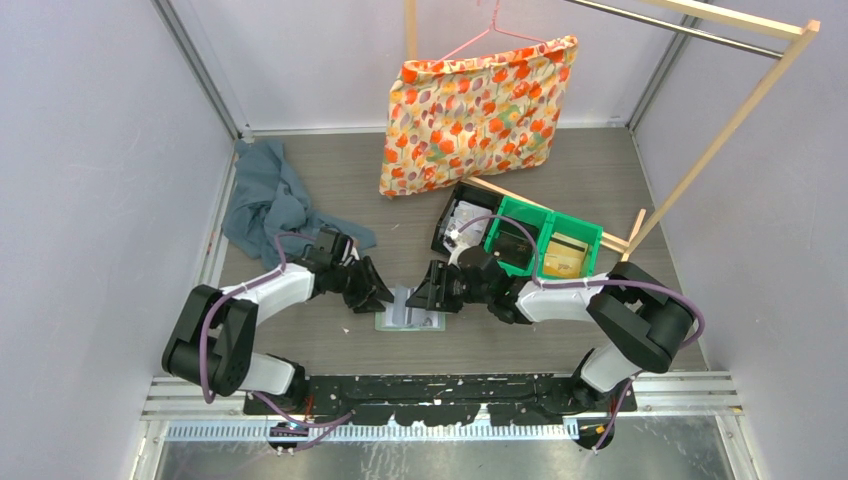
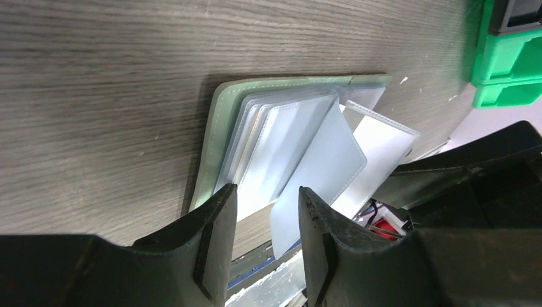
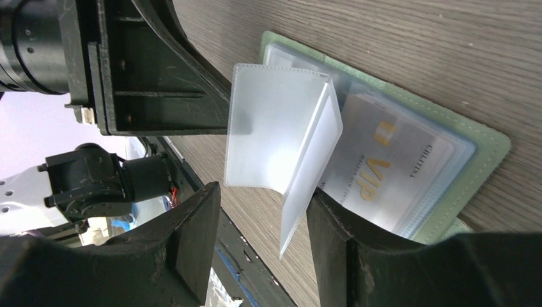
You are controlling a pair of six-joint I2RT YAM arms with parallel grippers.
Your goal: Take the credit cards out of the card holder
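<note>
A card holder (image 1: 410, 322) with pale green cover lies open on the table between my grippers. In the left wrist view its clear sleeves (image 2: 281, 141) fan out, some lifted toward the right; my left gripper has its fingers apart over the near sleeves, partly open. In the right wrist view a card marked "VIP" (image 3: 383, 166) sits in a sleeve, and a lifted white sleeve (image 3: 275, 121) stands by the fingers of my right gripper, which is open.
Green and black bins (image 1: 570, 220) stand at the back right. A blue cloth (image 1: 265, 200) lies at the left, and a flowered cloth (image 1: 478, 110) hangs at the back. The table before the bins is partly clear.
</note>
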